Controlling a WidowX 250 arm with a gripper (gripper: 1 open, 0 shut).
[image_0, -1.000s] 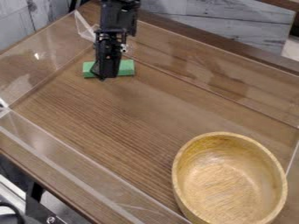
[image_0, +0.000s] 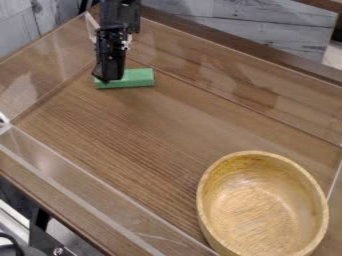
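A green rectangular block (image_0: 138, 78) lies on the wooden table at the upper left. My black gripper (image_0: 108, 72) is lowered at the block's left part, its fingers in front of or around it. Whether the fingers touch the block, and how far apart they are, is too small and dark to tell.
A pale wooden bowl (image_0: 262, 200) stands at the lower right. The middle of the table (image_0: 160, 140) is bare. A dark gap and cables show past the table's lower-left edge, and grey marbled panels line the back.
My gripper has moved slightly left along the green block over the last second, uncovering more of its right part. The block appears to stay in place.
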